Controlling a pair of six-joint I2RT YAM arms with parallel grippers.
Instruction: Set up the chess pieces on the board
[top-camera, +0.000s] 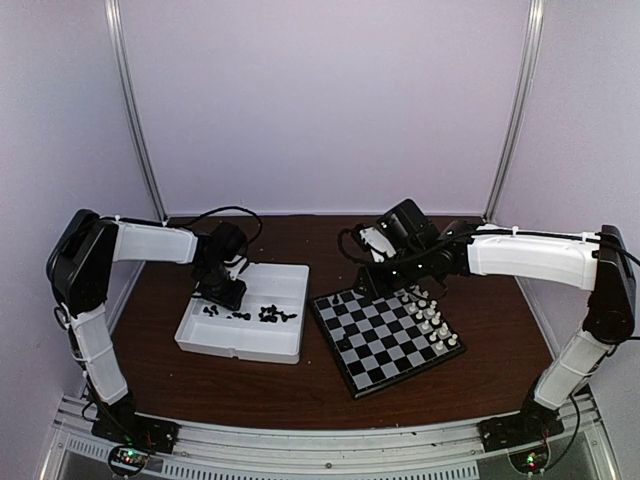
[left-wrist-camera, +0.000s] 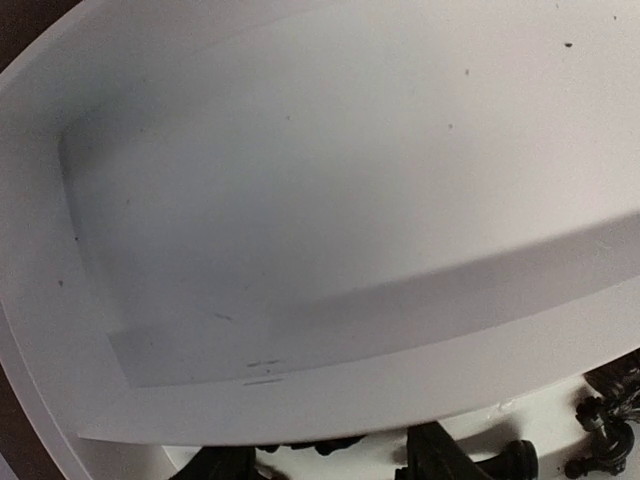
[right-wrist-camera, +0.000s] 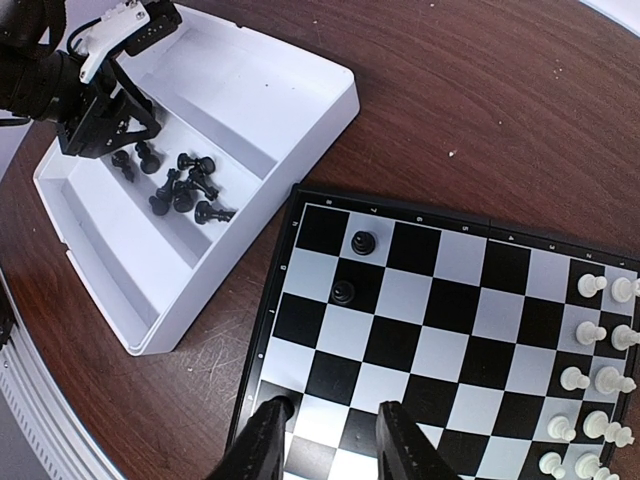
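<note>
Black chess pieces lie loose in the near compartment of the white tray, several of them in a cluster. My left gripper is low over the tray by these pieces. Its fingers stand apart at the bottom edge of the left wrist view; dark pieces show partly behind the divider, and the fingertips are out of sight. Open and empty, my right gripper hovers over the chessboard. Three black pieces stand on the board: one, a second and a third near the right gripper's finger.
White pieces fill two rows along the board's right side. The tray's far compartment is empty, with a raised divider wall in front of it. Bare table lies in front of the tray.
</note>
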